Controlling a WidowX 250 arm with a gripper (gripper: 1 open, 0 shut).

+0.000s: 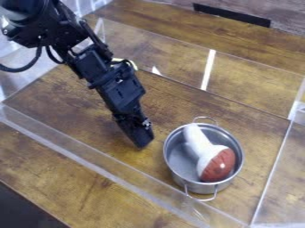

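Note:
My black gripper [139, 134] reaches down from the upper left to just above the wooden table, left of a metal pot [181, 165]. It is shut, with nothing visible between its fingers. In the pot lies a white object [197, 141] with a reddish-brown rounded end [218, 164].
Clear low walls border the wooden work area [84, 160]. A small pale object [120, 68] is partly hidden behind the arm. The table left of and below the gripper is clear, as is the area above the pot.

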